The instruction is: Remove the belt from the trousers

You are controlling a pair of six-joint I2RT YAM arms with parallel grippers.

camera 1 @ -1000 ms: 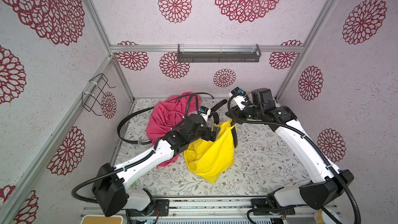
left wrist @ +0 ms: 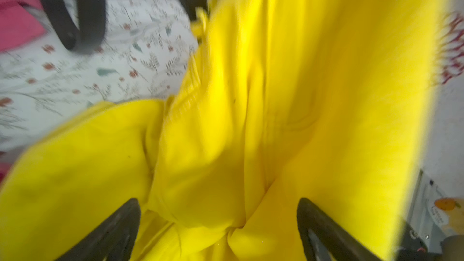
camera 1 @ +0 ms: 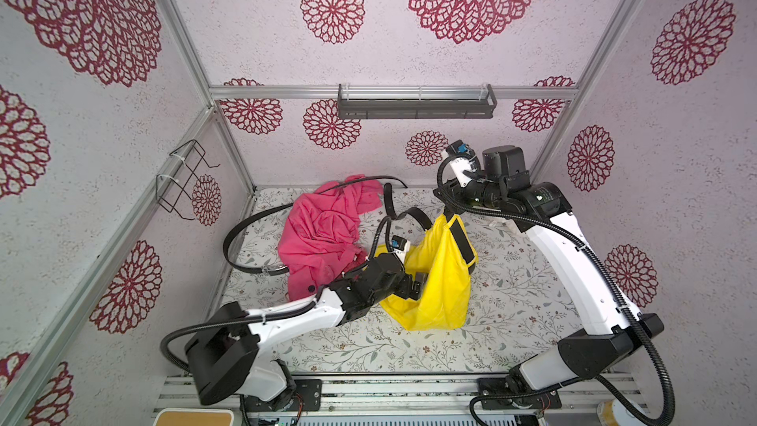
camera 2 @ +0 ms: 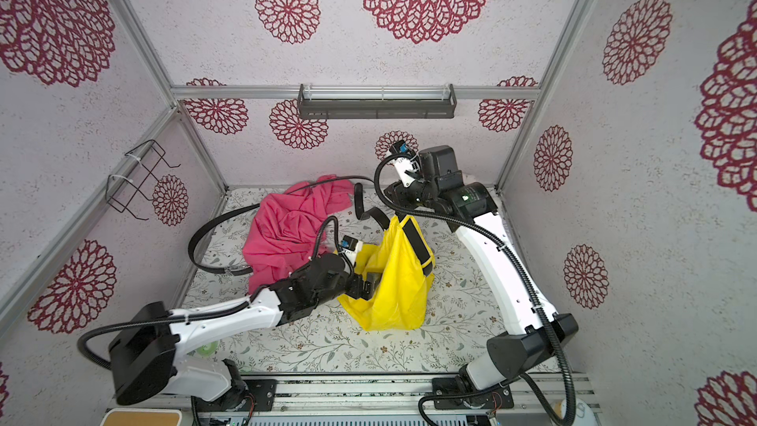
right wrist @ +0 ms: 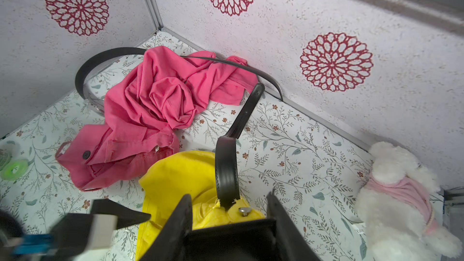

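Observation:
Yellow trousers [camera 1: 433, 292] hang bunched from their raised waist, low end on or near the table. A black belt [right wrist: 226, 169] runs through the waist, and its free end [camera 1: 414, 215] trails behind toward the back of the table. High over the waist, my right gripper is shut on the black belt, a dark stretch of it between the fingers. Lower down, my left gripper stands open in front of the yellow cloth, its dark fingers [left wrist: 113, 234] apart with no cloth visibly pinched.
Pink trousers [camera 1: 323, 228] lie crumpled at the left, with another black belt [camera 1: 236, 246] curving around them. A white plush toy [right wrist: 396, 203] sits at the back right. Table surface [camera 1: 528, 292] at the front right is bare.
My right gripper has risen, lifting the trousers' waist with the belt. The left gripper has moved lower, toward the front, and the belt's loose end has shifted left.

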